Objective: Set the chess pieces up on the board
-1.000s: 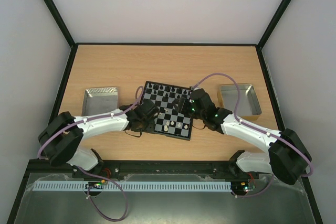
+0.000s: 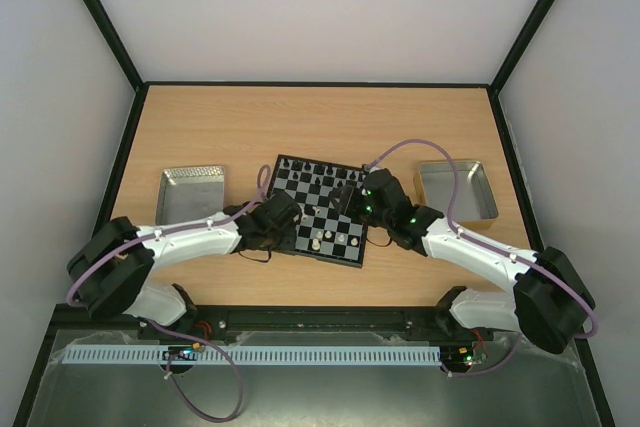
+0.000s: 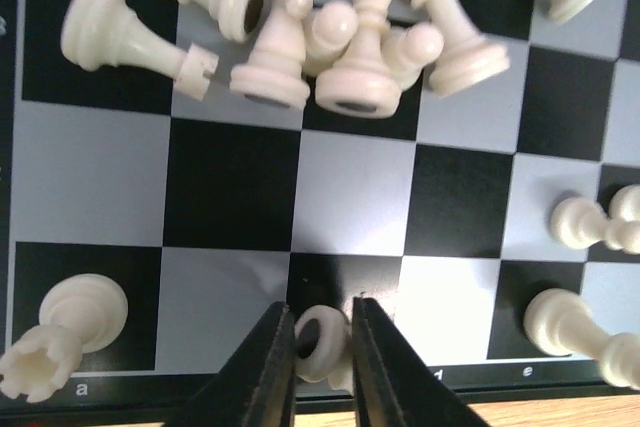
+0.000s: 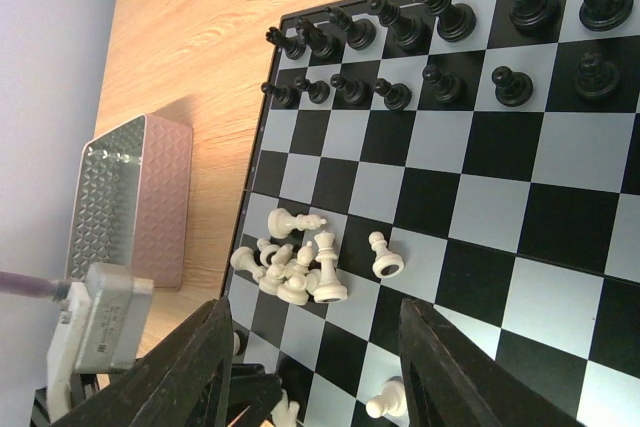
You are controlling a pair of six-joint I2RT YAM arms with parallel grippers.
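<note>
In the left wrist view a white piece point(image 3: 318, 345) sits between my left gripper's fingertips on the board's near row. A white rook point(image 3: 55, 347) stands to its left, a white piece point(image 3: 560, 327) to its right, and a pile of white pieces point(image 3: 360, 87) lies above. In the right wrist view the black pieces point(image 4: 535, 2) stand in two rows along the far side of the board point(image 4: 560, 213). My right gripper hangs over the white pieces' side; whether it holds anything is hard to tell.
A metal tray point(image 2: 190, 197) lies left of the board and another to the right. The back of the wooden table point(image 2: 320, 117) is clear.
The left arm has shifted slightly over the board's near left part. The right arm looks unchanged.
</note>
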